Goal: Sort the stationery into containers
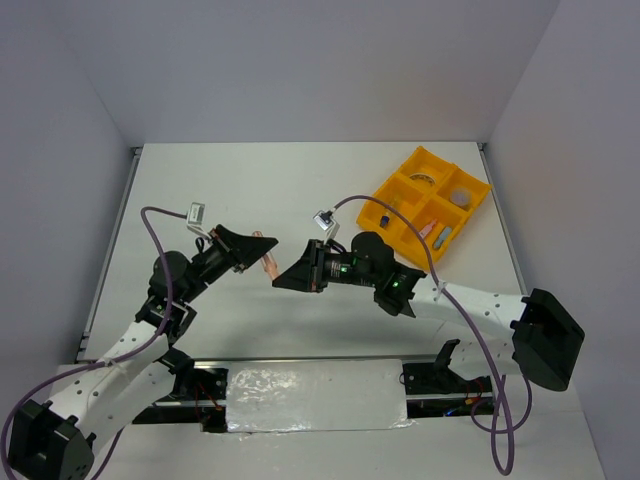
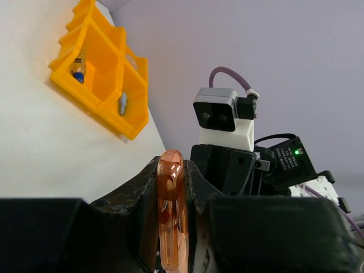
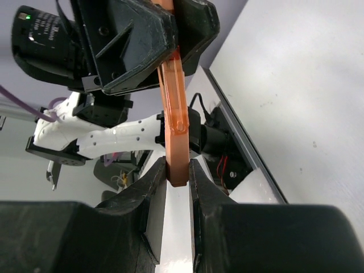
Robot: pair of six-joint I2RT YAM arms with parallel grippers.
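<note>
An orange translucent stick-like item (image 1: pixel 269 263) is held between both grippers above the middle of the table. My left gripper (image 1: pixel 262 243) is shut on its upper end; in the left wrist view it stands upright between the fingers. My right gripper is shut on its lower end, which shows in the right wrist view below the left gripper's black fingers. The yellow sorting container (image 2: pixel 96 99) at the back right holds several stationery items in its compartments, including a bottle with a blue part (image 2: pixel 78 68) and a grey-blue item (image 2: pixel 123 103).
The white table (image 1: pixel 240 175) is clear behind and left of the arms. Walls stand at the back and sides, and a metal rail (image 1: pixel 300 357) runs along the front edge.
</note>
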